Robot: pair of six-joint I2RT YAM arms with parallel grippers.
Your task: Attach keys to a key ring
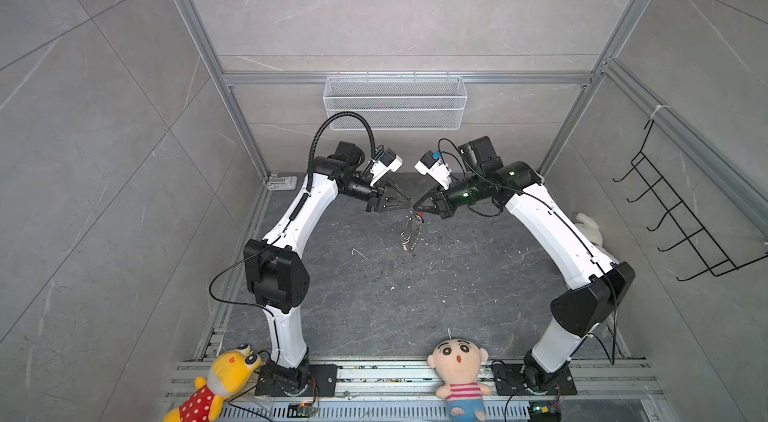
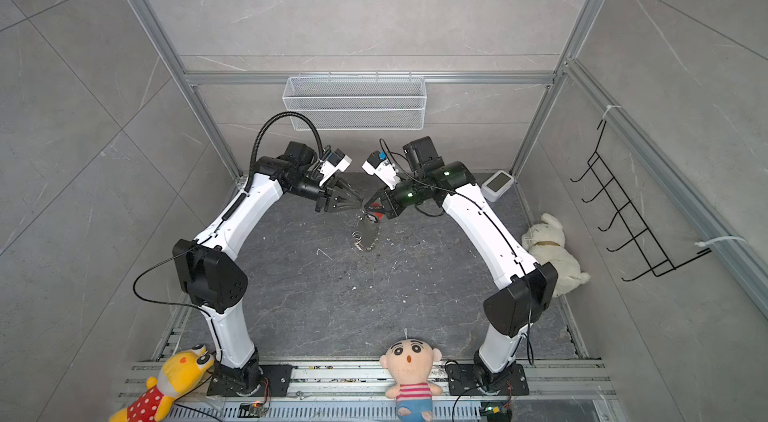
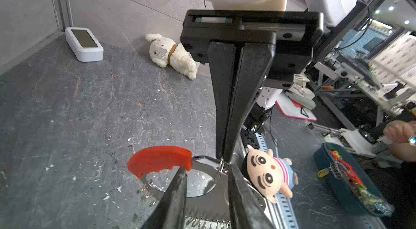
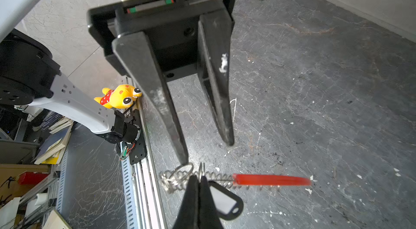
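My right gripper is shut on a thin metal ring near the centre of the workspace. From it hangs a metal bunch [image 1: 410,236] with a red piece [image 3: 158,159], a silvery plate and several small rings or coils. My left gripper stands part open just beside the bunch, its fingertips apart at either side of the ring's area in the left wrist view; nothing clearly sits between them. Whether any key is on the ring cannot be told.
A white dog plush [image 2: 560,258] and a small white device [image 2: 497,185] lie at the right. Dolls [image 1: 458,370] sit along the front rail. A wire basket [image 1: 394,102] hangs on the back wall. The floor around the grippers is mostly clear, with small bits scattered.
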